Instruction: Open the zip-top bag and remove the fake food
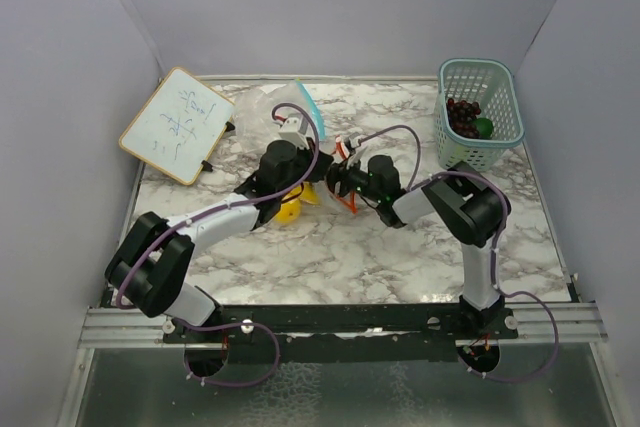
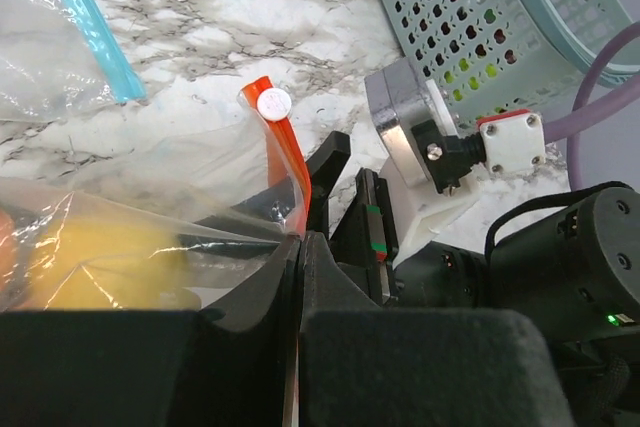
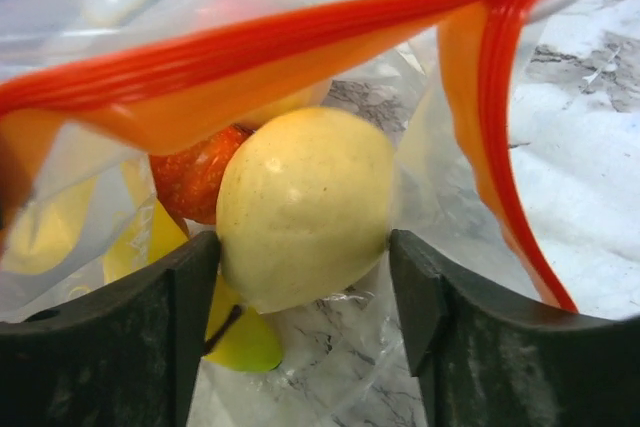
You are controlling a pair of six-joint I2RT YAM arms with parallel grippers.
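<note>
The open zip bag with orange zipper (image 3: 300, 37) holds fake food: a pale yellow round piece (image 3: 305, 202), a red piece (image 3: 190, 172) and yellow ones with a green tip (image 3: 250, 342). My left gripper is shut at the bag's edge, the clear plastic running to its fingertips. My right gripper reaches into the bag mouth, part open, its fingers either side of the pale yellow piece's lower part; whether they grip it is unclear. In the top view both grippers meet over the bag, largely hiding it.
A basket (image 1: 478, 147) with grapes and a green item stands back right. An empty clear bag with blue zipper (image 2: 110, 47) lies behind the grippers, and a whiteboard (image 1: 175, 122) at the left. The front marble is clear.
</note>
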